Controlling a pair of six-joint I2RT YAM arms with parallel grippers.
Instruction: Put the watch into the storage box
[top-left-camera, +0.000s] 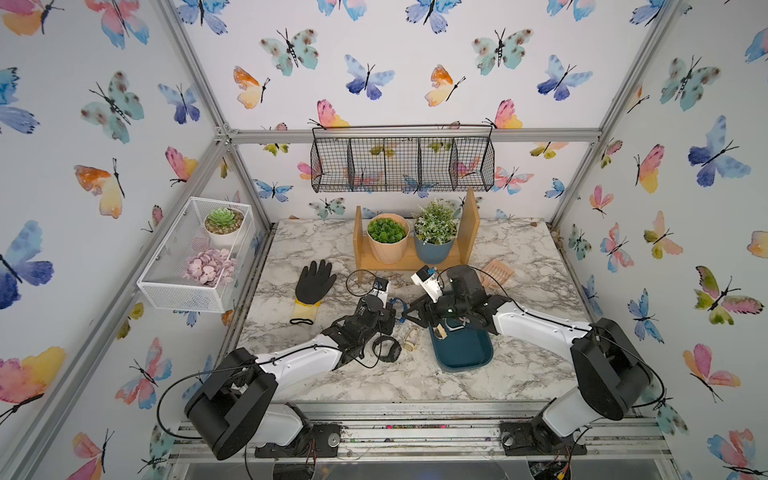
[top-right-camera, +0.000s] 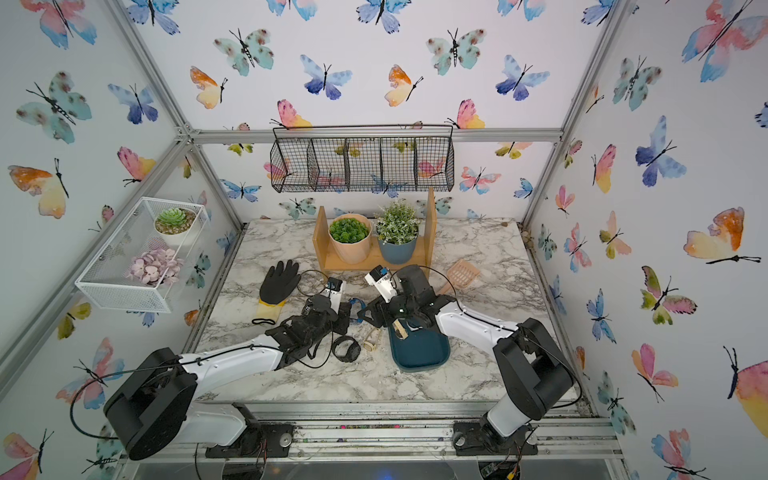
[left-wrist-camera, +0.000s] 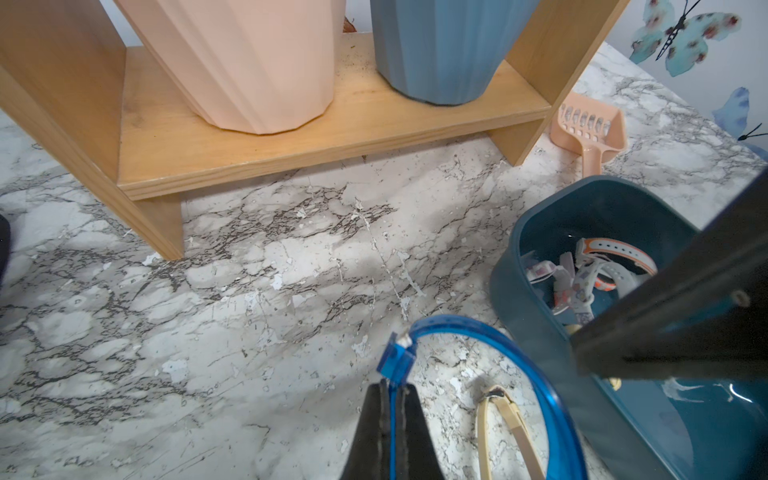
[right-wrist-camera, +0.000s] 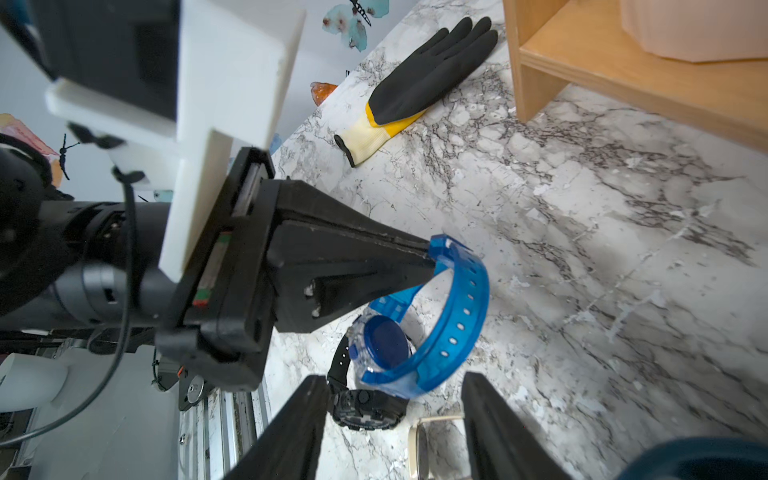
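A blue watch (right-wrist-camera: 387, 342) hangs by its strap from my left gripper, which is shut on it. My right gripper (top-left-camera: 412, 316) is open beside it, its fingertips framing the watch from below in the right wrist view. The dark teal storage box (top-left-camera: 462, 352) holds several watches and straps at the right of the left gripper. On the table, a black watch (right-wrist-camera: 368, 406) and a pale-strapped watch (left-wrist-camera: 512, 420) lie left of the box.
A wooden shelf (left-wrist-camera: 320, 156) with two potted plants stands behind. A glove (top-left-camera: 316, 280) lies at the left, a pink scoop (left-wrist-camera: 588, 128) beside the shelf. Wire baskets hang on the back and left walls.
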